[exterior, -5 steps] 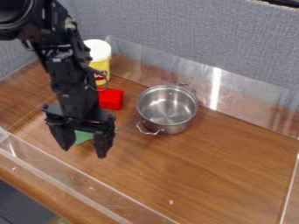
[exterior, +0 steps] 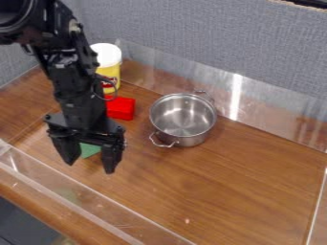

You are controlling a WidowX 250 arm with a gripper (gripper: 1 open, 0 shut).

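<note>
My gripper (exterior: 87,144) hangs low over the left part of the wooden table, its black fingers apart and open. A green object (exterior: 91,150) lies under it, mostly hidden by the gripper. A red block (exterior: 122,108) lies behind the gripper. A steel pot (exterior: 183,119) with side handles stands to the right of it.
A white and yellow container (exterior: 107,64) stands at the back left, partly behind the arm. Clear low walls border the table (exterior: 243,187). The right and front middle of the table are bare.
The arm and gripper have shifted very slightly. The objects on the table have not visibly moved.
</note>
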